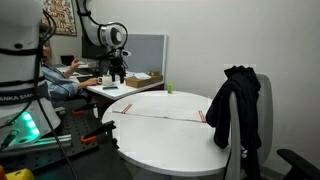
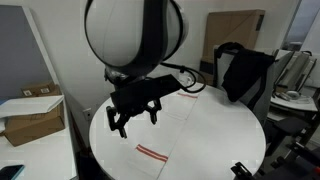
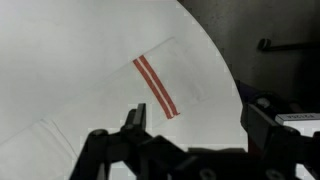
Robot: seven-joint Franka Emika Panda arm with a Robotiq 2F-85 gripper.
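A white cloth (image 1: 160, 112) with red stripes near its ends lies spread flat on the round white table (image 1: 178, 145). Above the table hangs my gripper (image 2: 138, 120), its two dark fingers apart and nothing showing between them. The wrist view looks down on one striped end of the cloth (image 3: 158, 88), a pair of red bands, with the open gripper framing it from above. Some creases show toward the lower left there. Part of the cloth is covered by the arm in exterior view 2.
Black clothing (image 1: 235, 105) hangs over a grey chair (image 1: 245, 120) by the table's right side. A small green object (image 1: 169, 87) stands at the table's far edge. Cardboard boxes (image 2: 33, 118) sit on a side desk. Much of the tabletop around the cloth is bare.
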